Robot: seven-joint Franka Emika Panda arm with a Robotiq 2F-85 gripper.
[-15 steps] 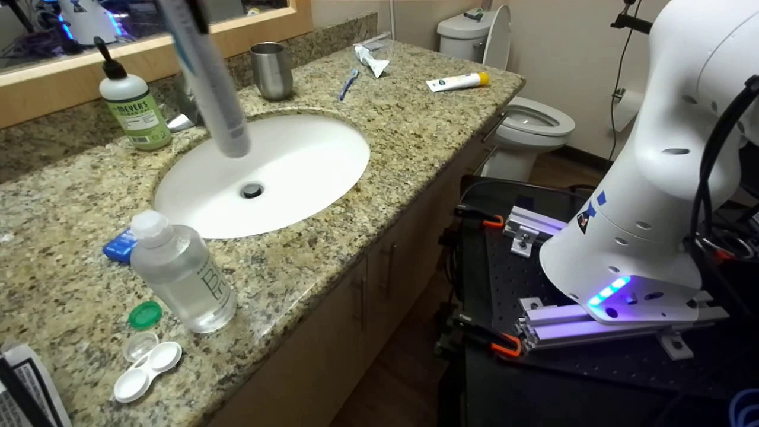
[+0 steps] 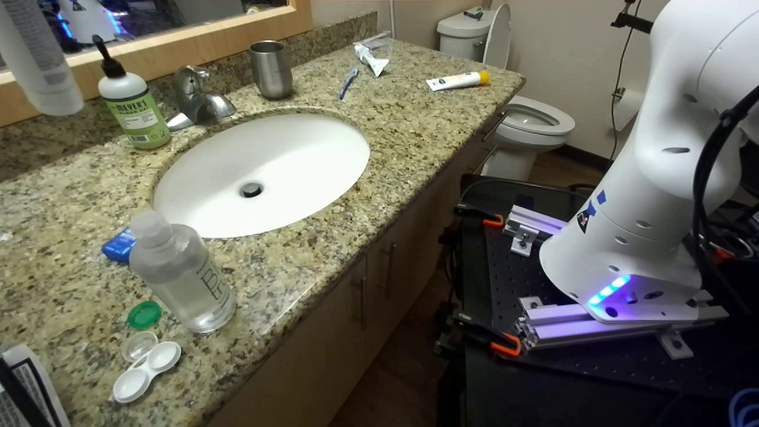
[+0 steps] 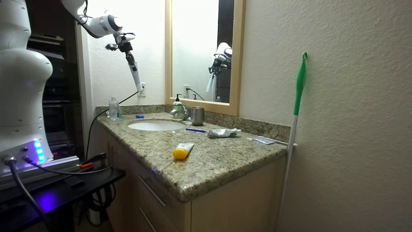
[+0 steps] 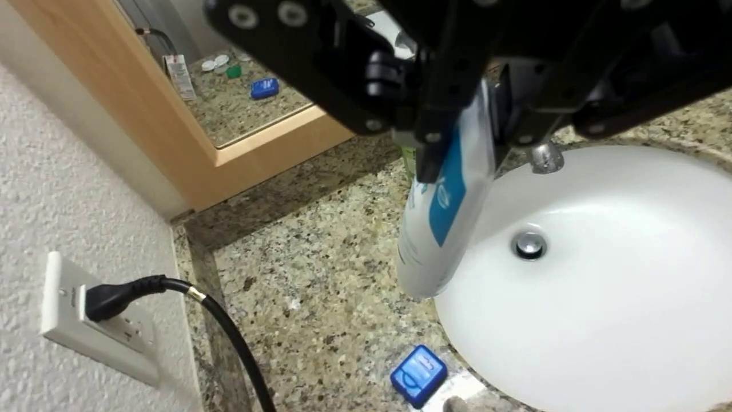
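Observation:
My gripper is shut on a tall white bottle with a blue patch on its side. The bottle hangs tilted in the air above the counter, left of the sink in the wrist view. In exterior view 1 only the lower part of the white bottle shows at the upper left, and the gripper is out of frame. Exterior view 2 has the gripper high over the far end of the counter, the bottle pointing downward.
A green soap pump bottle, faucet and steel cup line the back. A clear bottle, blue box and contact lens case occupy the near end. A black cord runs from the wall outlet.
In exterior view 1 the held white bottle has moved from above the sink to the far left, past the soap pump. The objects on the counter have stayed put.

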